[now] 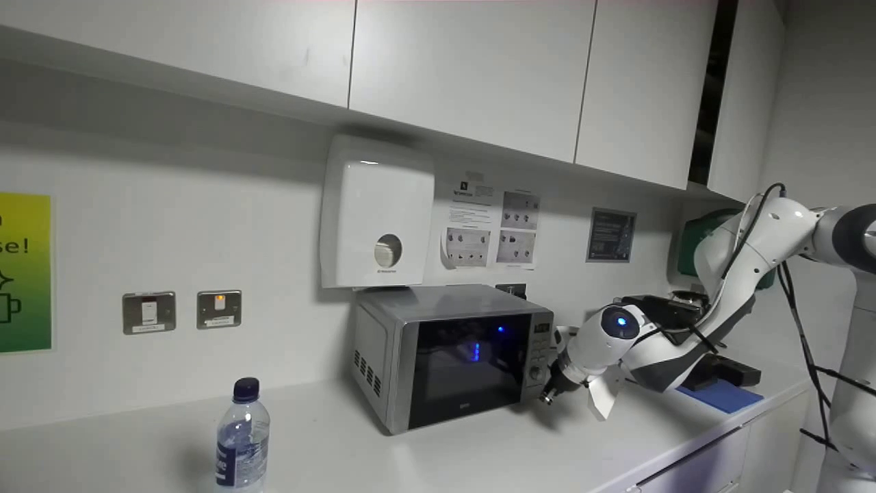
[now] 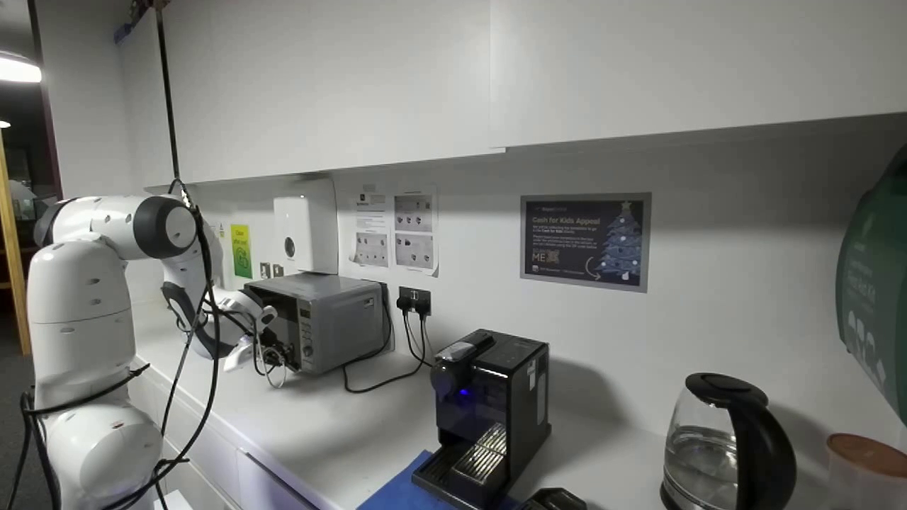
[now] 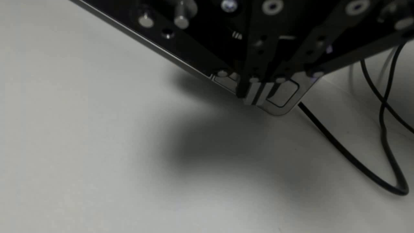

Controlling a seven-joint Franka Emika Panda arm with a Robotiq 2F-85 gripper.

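Note:
A silver microwave [image 1: 472,349] with a dark glass door stands on the counter, its door closed. My gripper [image 1: 547,397] is low at the right end of its front, near the lower part of the control panel [image 1: 538,353]. In the wrist view my gripper is shut, its two pads pressed together and nothing showing between them. Right beside the fingertips is the panel's bottom corner with an outlined button [image 3: 285,93]. Whether they touch it, I cannot tell.
A water bottle [image 1: 243,439] stands on the counter left of the microwave. A black coffee machine [image 2: 493,408], a blue mat [image 2: 400,484] and a glass kettle [image 2: 706,450] lie to the other side. Black cables [image 3: 349,159] trail behind. Counter in front of the microwave is clear.

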